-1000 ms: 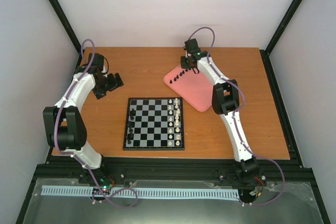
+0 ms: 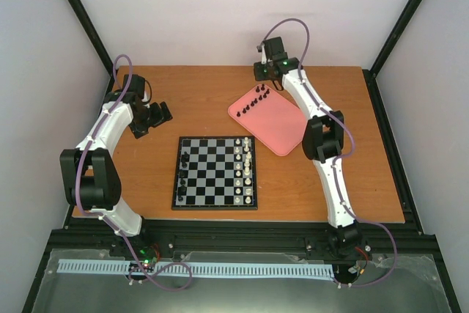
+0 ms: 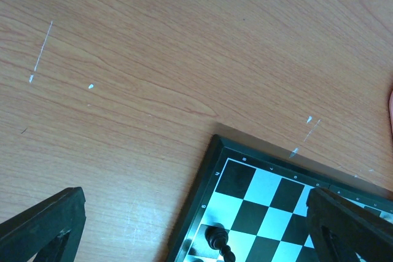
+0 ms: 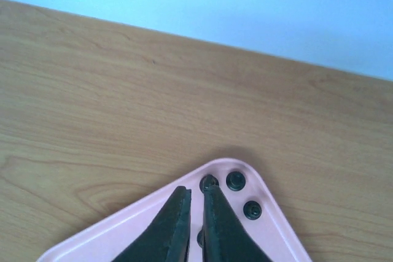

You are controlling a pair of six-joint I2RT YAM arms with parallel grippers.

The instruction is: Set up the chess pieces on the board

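Observation:
The checkered chessboard lies mid-table with white pieces in two columns on its right side. Several black pieces stand along its left edge. A row of black pieces rests on the pink tray. My right gripper is over the tray's far corner, its fingers a narrow gap apart with nothing held visible between them; black pieces sit just beyond and beside the tips. My left gripper stands wide open and empty, above the table left of the board; one black piece shows below.
A back wall rises close behind the right gripper. Bare wooden table lies between the left gripper and the tray, and more is free at the right.
The left arm and board look unchanged.

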